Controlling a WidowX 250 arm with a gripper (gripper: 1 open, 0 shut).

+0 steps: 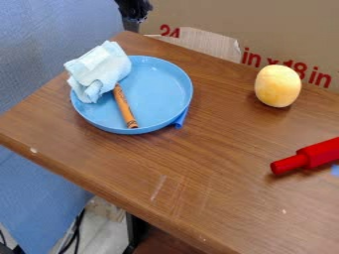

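The black gripper [133, 12] is at the top edge of the camera view, above the back left of the table, mostly out of frame; whether it is open or shut is unclear. Below it sits a blue plate [165, 87] holding a crumpled pale blue cloth [95, 69] on its left side and an orange stick-like object [125, 106] lying beside the cloth. A small blue piece [181, 118] shows at the plate's right rim. A yellow round object [277, 86] stands at the back right, and a red cylinder [303, 158] lies at the right edge.
The wooden table [199, 189] is clear in the middle and front. A cardboard box with red lettering [287, 30] backs the table, and blue padded material [40, 50] lines the left side.
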